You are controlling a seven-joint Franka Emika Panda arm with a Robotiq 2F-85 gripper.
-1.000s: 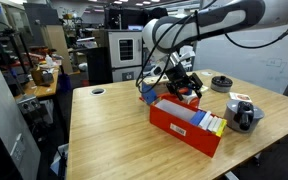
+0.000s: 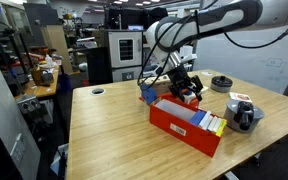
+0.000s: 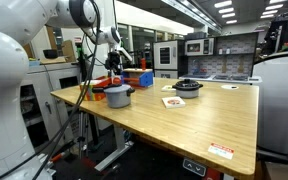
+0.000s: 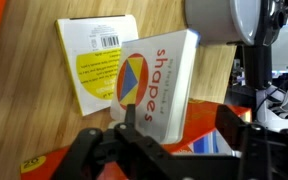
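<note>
A white board book (image 4: 156,85) with red "shapes" lettering and a coloured circle stands between the dark fingers of my gripper in the wrist view. The left finger is close against it, while a gap shows on the right side; the fingers are part open. In exterior view 1, my gripper (image 2: 190,98) is low at the back of a red bin (image 2: 167,122). The book is hard to pick out there. Beside it in the wrist view lies a white-and-yellow item (image 4: 92,65) with a barcode.
Colourful books (image 2: 210,121) fill the right end of the bin. A metal pot (image 2: 243,115) stands just to its right. A lidded dark pot (image 3: 187,88) and a small white-and-red card (image 3: 174,102) sit farther along the table. Wide bare wood lies left of the bin.
My arm and gripper stay at nearly the same place above the bin, with at most a slight shift. The bin and pot have not moved.
</note>
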